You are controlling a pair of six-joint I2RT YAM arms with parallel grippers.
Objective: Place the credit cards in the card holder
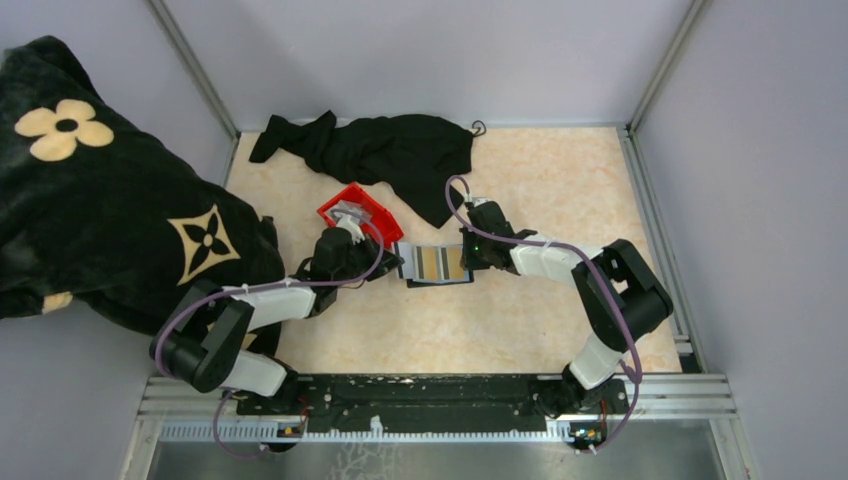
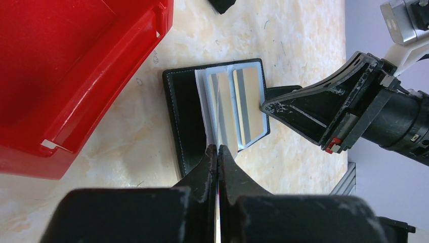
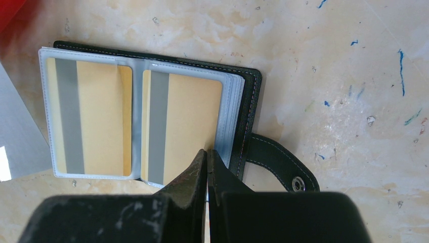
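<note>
The black card holder [image 2: 184,121] lies open at the table's middle, its clear sleeves holding tan cards with grey stripes, like the card [image 3: 101,116] at its left and the card [image 3: 189,111] at its right. My left gripper is shut at the holder's left part; a thin grey card stands edge-on at its fingertips, pinched between them. My right gripper is shut, fingertips on the right-hand card's lower right area, with nothing seen between them.
A red tray [image 1: 384,216] with clear items sits just behind my left gripper. Black cloth [image 1: 400,150] lies along the back, and a large black plush [image 1: 110,200] fills the left side. The table is clear at right and front.
</note>
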